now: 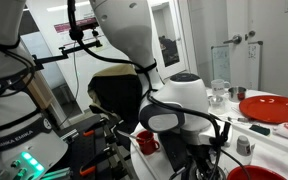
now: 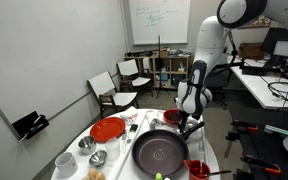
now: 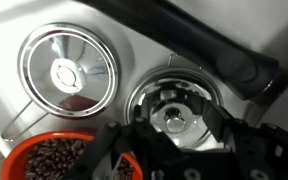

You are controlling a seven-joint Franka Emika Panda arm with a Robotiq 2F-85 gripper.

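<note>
In the wrist view my gripper hangs over a round silver lid-like piece point(image 3: 173, 84). Its two dark fingers are spread, one on each side of a small shiny knob at the middle of that piece. Whether they touch the knob cannot be made out. A second, similar round silver piece point(image 3: 68, 70) lies to the left, with a thin wire at its edge. Seen from exterior view 1, the gripper is low at the table's near side, and the arm hides most of what is under it.
A red bowl point(image 3: 29, 148) of dark beans borders the silver pieces. The black pan point(image 2: 159, 154) has its handle point(image 3: 209, 45) close by. A red plate point(image 1: 271, 107), a silver shaker point(image 1: 245, 148) and a red mug point(image 1: 147, 142) stand around the arm.
</note>
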